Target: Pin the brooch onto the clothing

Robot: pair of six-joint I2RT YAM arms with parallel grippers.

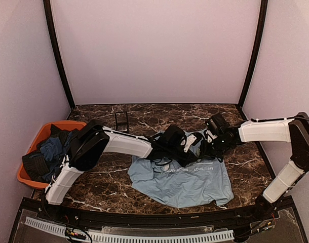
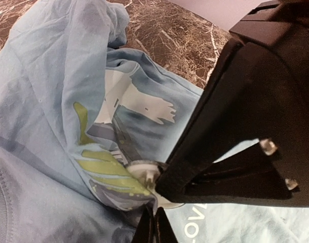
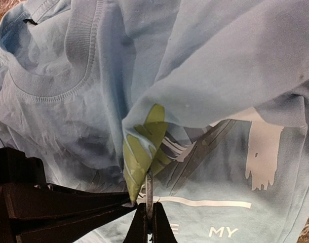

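Note:
The light blue T-shirt lies on the marble table, a fold with green print pulled up between both grippers. My left gripper is shut on that fold's tip, seen at the bottom centre of the left wrist view. My right gripper is shut at the same fold, where a thin metal piece stands upright at its fingertips; whether this is the brooch's pin I cannot tell. A pale round piece, possibly the brooch, is partly hidden behind the fold and the right gripper.
An orange bin of dark clothes stands at the left, and a small black frame at the back. The marble table is bare right of the shirt. Both grippers are very close together over the shirt.

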